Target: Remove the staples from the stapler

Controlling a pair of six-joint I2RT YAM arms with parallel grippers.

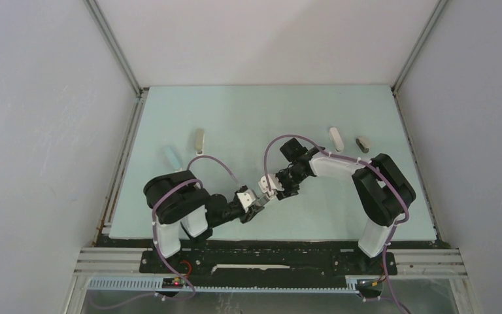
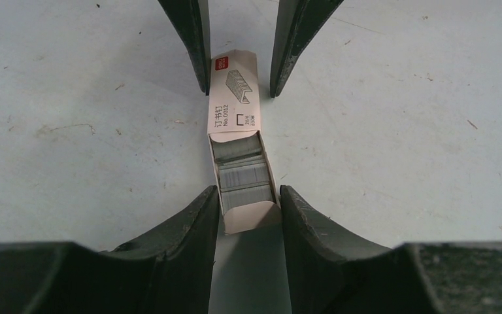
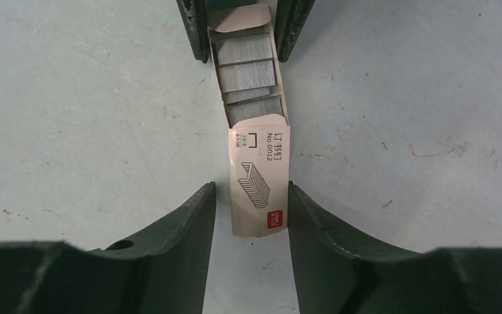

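Observation:
A small pale-pink staple box (image 2: 234, 98) lies on the table between both grippers, its sleeve slid apart from an inner tray. Several blocks of grey staples (image 3: 247, 75) show in the bared tray. At the tray end, the fingers of my left gripper stand close along both sides, and whether they press on it is unclear. My right gripper is open around the printed sleeve end, one finger near its side and a gap at the other. I cannot pick out the stapler for certain in the top view.
Toward the back right lie a whitish block (image 1: 336, 139) and a small grey-and-dark object (image 1: 363, 144). A beige object (image 1: 199, 140) and a light-blue one (image 1: 172, 158) lie at the left. The middle back of the table is clear.

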